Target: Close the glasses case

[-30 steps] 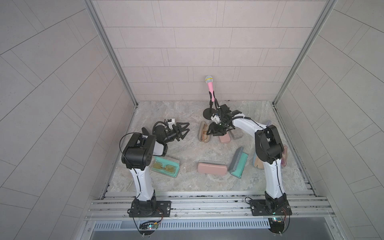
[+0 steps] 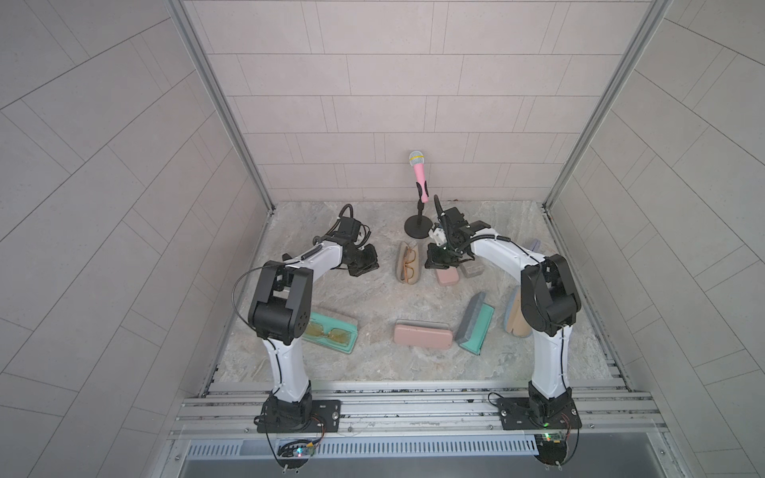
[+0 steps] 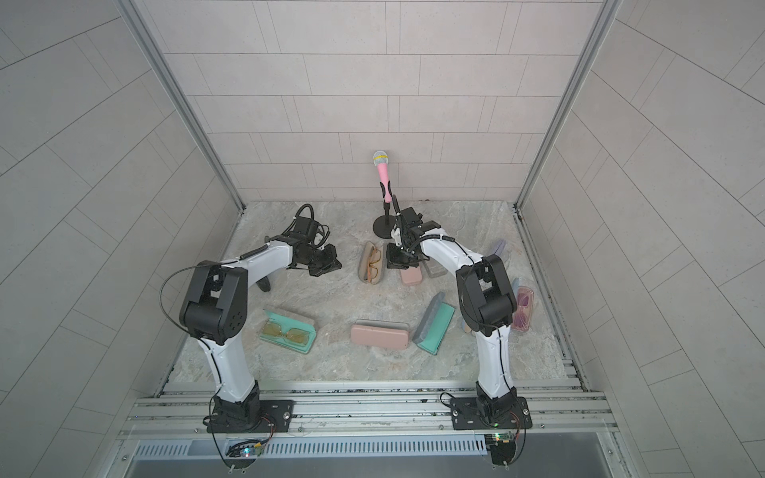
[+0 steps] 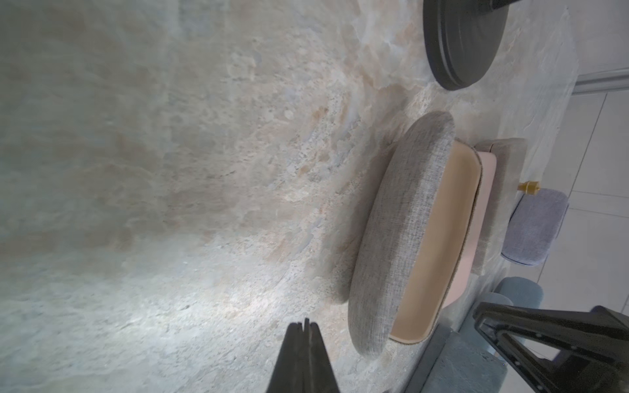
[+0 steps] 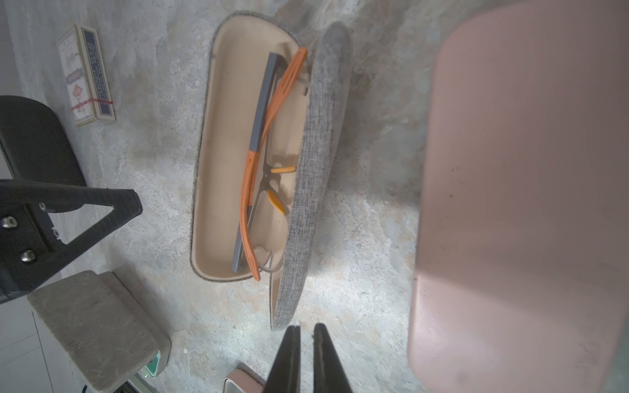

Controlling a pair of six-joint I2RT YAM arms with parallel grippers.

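Observation:
A grey fabric glasses case [image 2: 408, 263] sits mid-table with brown-orange glasses [image 5: 252, 196] in its tan-lined base. Its lid [image 5: 314, 170] stands raised along the side toward my right gripper [image 2: 431, 266]. In the left wrist view, the base's outer wall [image 4: 399, 229] faces me, with the lid's tan lining [image 4: 437, 242] behind it. My left gripper [image 2: 376, 269] is shut, apart from the case on its right. On the lid's side, my right gripper has its fingertips almost together; nothing shows in the narrow gap, and in its wrist view they appear below the case's end.
Right of the grey case lies a pink case [image 5: 524, 196]. Behind it stands a pink microphone on a black base [image 2: 416, 227]. Toward the front are a teal case with glasses [image 2: 330, 332], another pink case [image 2: 422, 336] and a grey-teal case [image 2: 475, 322]. Clear tabletop separates the front and middle cases.
The left gripper's spread fingers have shut. The right gripper has backed off rightward, uncovering more of the grey case. The case's lid remains raised.

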